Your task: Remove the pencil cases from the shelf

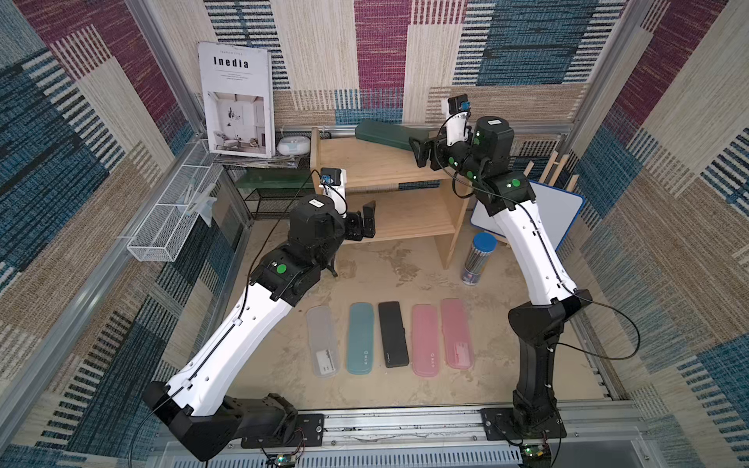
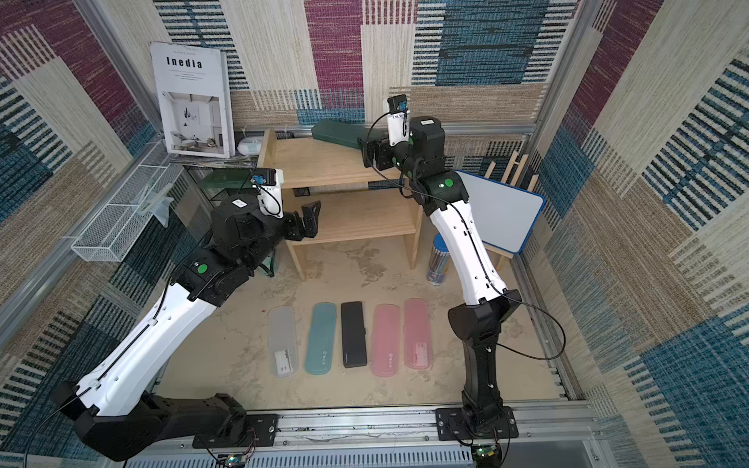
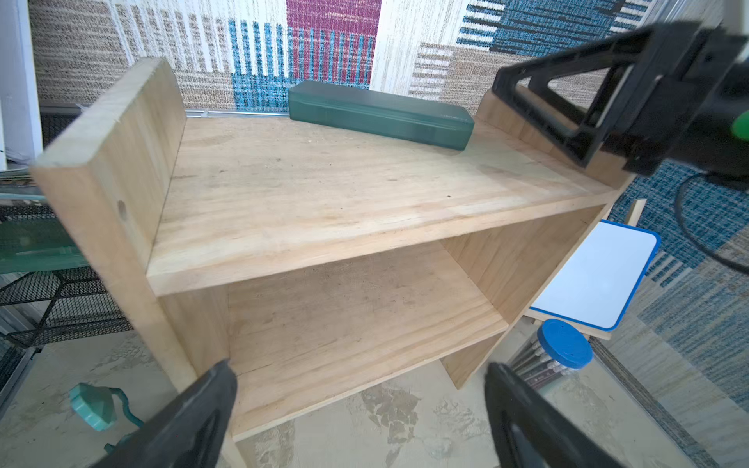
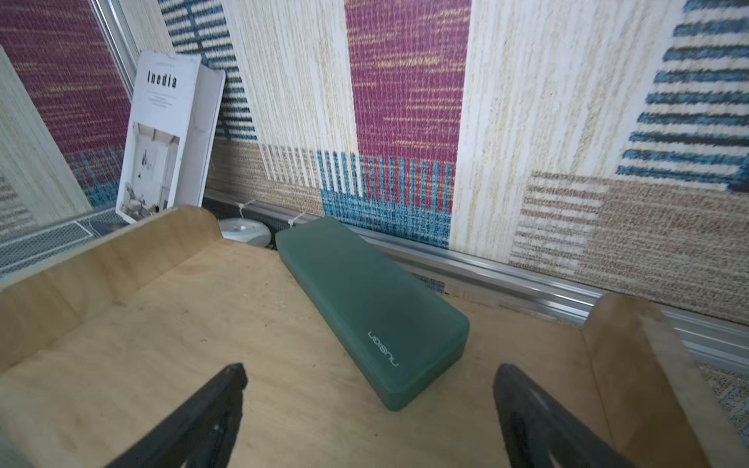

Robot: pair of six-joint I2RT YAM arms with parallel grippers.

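On the top board of the wooden shelf (image 3: 312, 183) lies a dark green pencil case (image 4: 366, 300), set at a slant along the back edge. My right gripper is open in front of the case's near end, with that end between the fingers' lines of sight but not gripped. My left gripper stands open before the shelf's left side, holding nothing. The lower board (image 3: 359, 319) looks bare. On the table in front lie a clear case (image 1: 320, 335), a teal case (image 1: 360, 335), a black case (image 1: 393, 334) and two pink cases (image 1: 425, 335), side by side.
A blue-lidded canister (image 1: 477, 257) and a whiteboard (image 3: 597, 273) stand right of the shelf. A white box (image 1: 238, 101) and a wire basket (image 1: 167, 222) are at the left. Raised side panels (image 4: 647, 374) bound the top board. Bare table lies between shelf and cases.
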